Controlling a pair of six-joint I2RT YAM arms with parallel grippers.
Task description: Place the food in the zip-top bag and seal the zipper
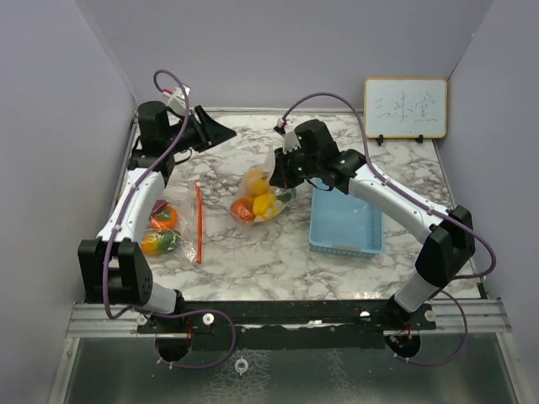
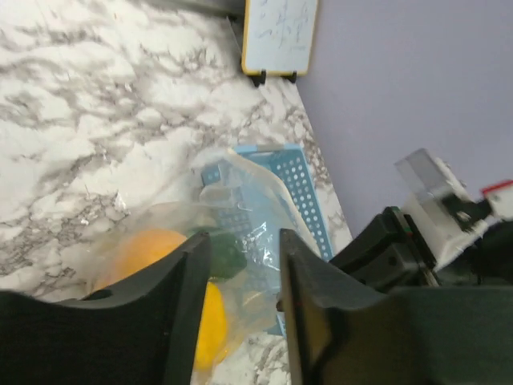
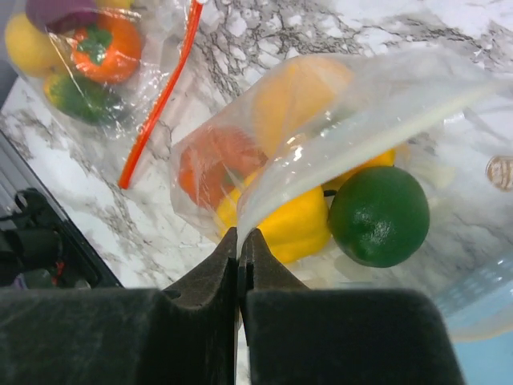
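A clear bag [image 1: 253, 215] of food, including orange items, a yellow pepper [image 3: 292, 228] and a round green fruit [image 3: 378, 216], lies on the marble table. My right gripper is shut on the bag's upper edge, with the plastic strip running up from its fingertips. My left gripper [image 1: 221, 133] is up at the upper left of the bag, part open and away from it; in the left wrist view the bag shows between its fingers, but beyond their reach.
A second bag [image 1: 168, 227] of food with a red zipper lies at the left. A blue basket [image 1: 341, 248] stands right of the bag, a whiteboard [image 1: 404, 105] at the back right. The front middle is clear.
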